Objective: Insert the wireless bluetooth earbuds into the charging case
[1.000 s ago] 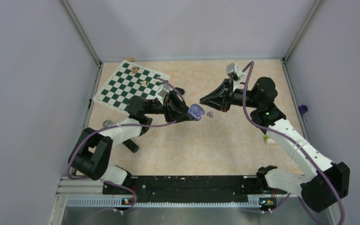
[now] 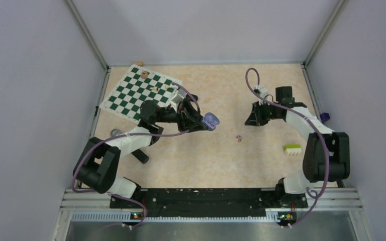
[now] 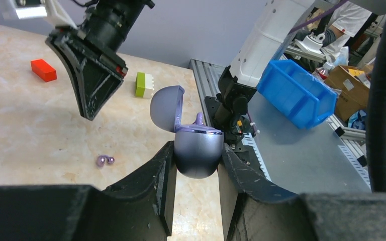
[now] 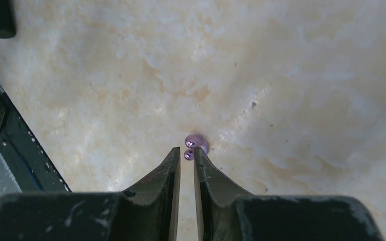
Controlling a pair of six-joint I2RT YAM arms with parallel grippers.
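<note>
A purple charging case (image 2: 211, 119) with its lid raised is held by my left gripper, shut on its body. Inside the case a small purple knob (image 3: 199, 118) sticks up; whether it is a seated earbud I cannot tell. A small, shiny purple earbud (image 4: 194, 141) with rounded parts lies on the table to the case's right, nearer the front edge in the top view. My right gripper points down above it, fingers slightly parted and nothing gripped. In the right wrist view the right fingertip (image 4: 198, 155) partly covers the earbud.
A checkered board (image 2: 125, 95) with small pieces lies back left, and a dark microphone (image 2: 140, 156) lies front left. On the right are a green-and-white block (image 2: 292, 149) and, in the left wrist view, a red block (image 3: 43, 70). Table around the earbud is clear.
One second ago the earbud showed beside the case; now it lies farther right and forward. My right gripper has retreated, tipped downward and parted slightly. Left arm is still.
</note>
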